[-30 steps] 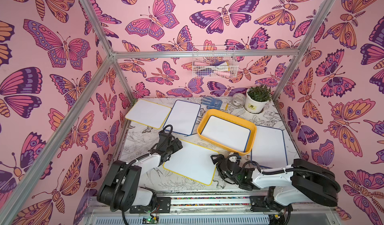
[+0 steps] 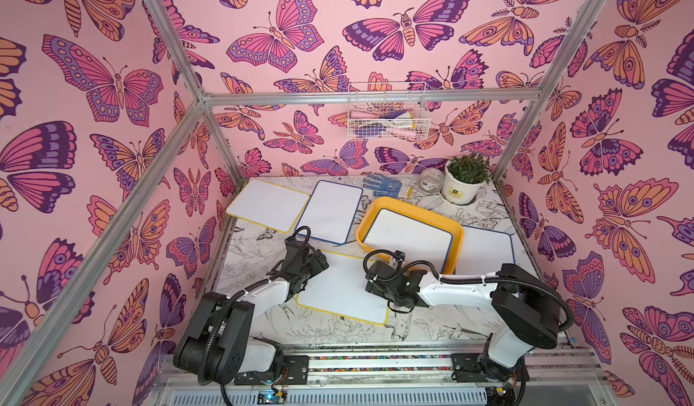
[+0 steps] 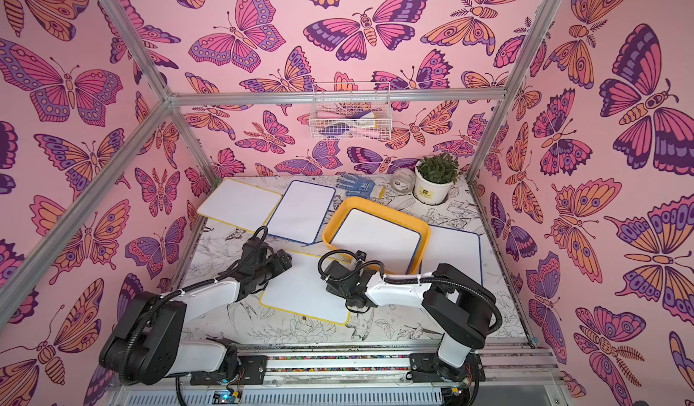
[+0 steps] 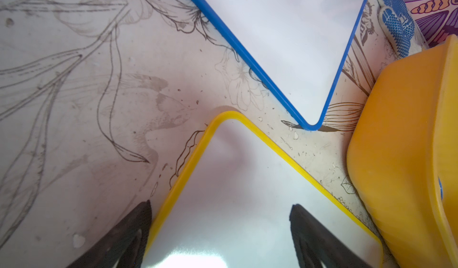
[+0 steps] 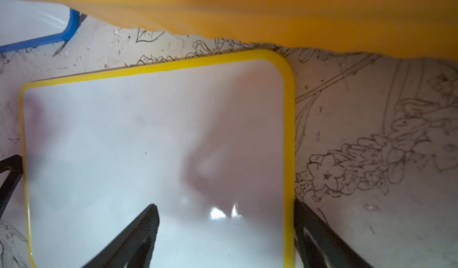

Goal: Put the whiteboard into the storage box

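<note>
A whiteboard with a yellow rim (image 2: 345, 288) lies on the table in front of the orange-yellow storage box (image 2: 365, 214). At its left end is my left gripper, open, with one finger (image 4: 126, 234) by the yellow rim and the other above the white face. Over the right end, my right gripper has its fingers apart. Its right finger (image 5: 314, 234) stands at the outer side of the right rim, seeming to touch it, while the left finger (image 5: 133, 237) is over the white face. The board's front edge is partly out of both wrist views.
A blue-rimmed whiteboard (image 2: 412, 236) lies inside the box. Others, blue-rimmed (image 2: 331, 211) and yellow-rimmed (image 2: 269, 203), lie at the back left. Another blue-rimmed board (image 2: 485, 250) is right of the box. Behind stand a potted plant (image 2: 463, 182) and blue gloves (image 2: 381, 184).
My right gripper has moved left, from beside the yellow-rimmed board to over its right end. The board's near right corner has shifted slightly toward the box. The left arm has barely moved.
</note>
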